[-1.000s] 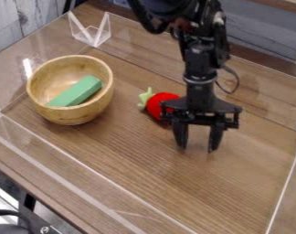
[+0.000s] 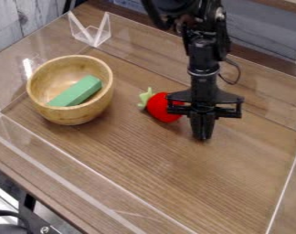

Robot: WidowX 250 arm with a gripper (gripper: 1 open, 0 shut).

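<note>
The black gripper [image 2: 206, 113] hangs low over the middle-right of the wooden table, its fingertips pointing down. Just left of it, partly behind its body, lies a red object [image 2: 163, 108] with green leaves [image 2: 147, 97], like a strawberry or tomato. Whether anything is between the dark fingers cannot be made out.
A wooden bowl [image 2: 53, 101] holding a green block [image 2: 78, 90] stands at the left. A white wire-like object [image 2: 92, 29] is at the back left. The front and right of the table are clear.
The gripper was lower in the frame a second ago and has since moved slightly back, up the image. The red object and bowl look unmoved.
</note>
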